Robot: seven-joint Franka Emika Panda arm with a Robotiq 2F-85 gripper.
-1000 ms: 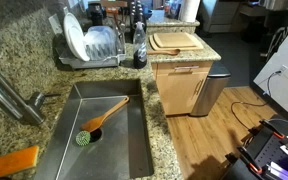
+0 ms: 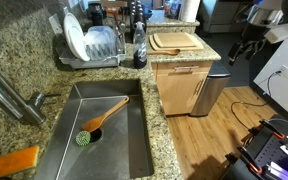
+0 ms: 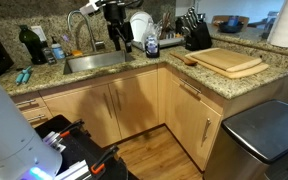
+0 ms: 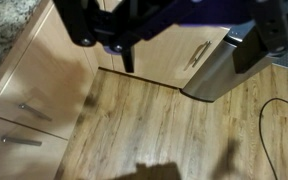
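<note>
My gripper is open, its two dark fingers well apart with nothing between them. Below it the wrist view shows wooden floor and cabinet fronts. In exterior view 1 the arm [image 2: 281, 30] reaches in at the upper right, in the air away from the counter. An orange-brown brush [image 2: 106, 114] with a green scrubbing head lies in the steel sink [image 2: 140, 140]. In front of the cutting boards [image 2: 180, 41] lies a wooden spoon [image 2: 166, 50]. The gripper touches none of these.
White plates [image 2: 75, 38] stand in a dish rack by the sink. A dark bottle [image 2: 140, 47] is between rack and boards. The faucet [image 2: 12, 85] rises at the left. A grey bin [image 3: 260, 130] stands past the counter's end.
The arm and gripper have come into exterior view 1 from the upper right. The brush, spoon and dishes have stayed where they were.
</note>
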